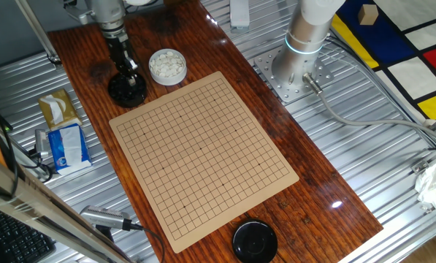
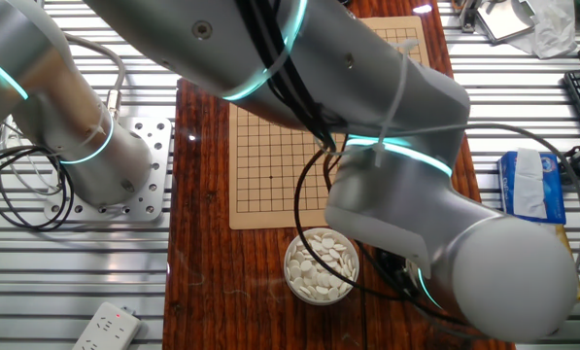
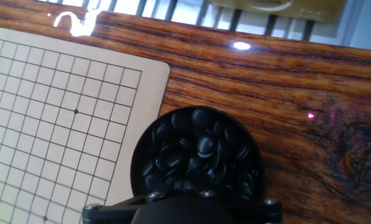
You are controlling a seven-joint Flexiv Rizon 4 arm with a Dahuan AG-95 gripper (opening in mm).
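Black stones fill a round black bowl, which stands beside a corner of the Go board in the wrist view. My gripper reaches down into that bowl in exterior view 1, its tips at or just above the stones. Along the bottom of the wrist view only the gripper's upper body and linkage show. The fingertips are hidden there, so whether the fingers are apart or hold a stone cannot be made out. Bare of stones, the board lies flat on the wooden table. A white bowl of white stones stands close to the black one.
A black round lid or dish sits off the board's near edge. Tissue packs, one blue, lie beyond the table's left side. My arm's base stands at the right. The wooden table is clear at the lower right.
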